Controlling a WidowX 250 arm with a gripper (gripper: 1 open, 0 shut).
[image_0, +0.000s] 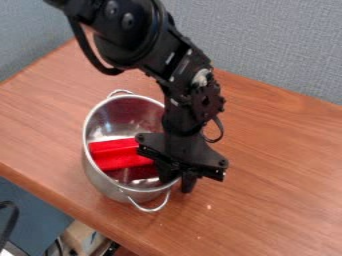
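Note:
A steel pot (110, 184) with two loop handles stands on the wooden table near its front left edge. Red objects (116, 155) lie inside it. The black gripper (179, 177) is low over the pot's right side, its fingertips by the rim. The arm hides part of the pot's interior, and I cannot tell how far the fingers are apart or what lies between them.
The wooden table (277, 170) is clear to the right and behind at the left. A grey wall runs along the back. Below the front left edge are a dark grey surface (40, 210) and some cables.

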